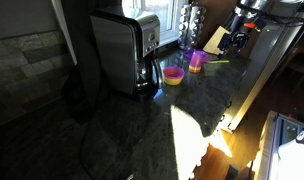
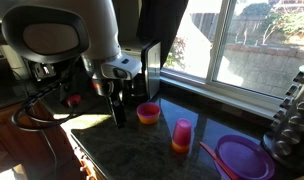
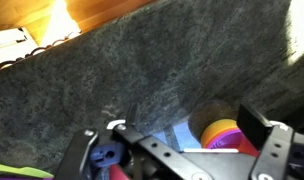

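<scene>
My gripper [image 1: 230, 42] hangs open above the far right part of the dark counter, with nothing between its fingers. In exterior view 2 the gripper [image 2: 117, 112] appears as dark fingers to the left of the bowls. A pink bowl with a yellow-orange one [image 2: 148, 113] stands near the coffee maker. Closer to that camera is a pink cup with an orange base [image 2: 180, 136]. A purple plate [image 2: 254, 158] lies to its right, a red utensil [image 2: 224, 162] at its edge. The wrist view shows rounded orange and pink rims [image 3: 220, 131] beside one finger [image 3: 256, 124], partly hidden.
A silver coffee maker [image 1: 130, 50] stands against the wall. A rack of jars [image 2: 292, 118] is by the window. A green utensil [image 3: 20, 171] shows at the wrist view's lower left. Bare counter [image 1: 142, 130] fills the near side.
</scene>
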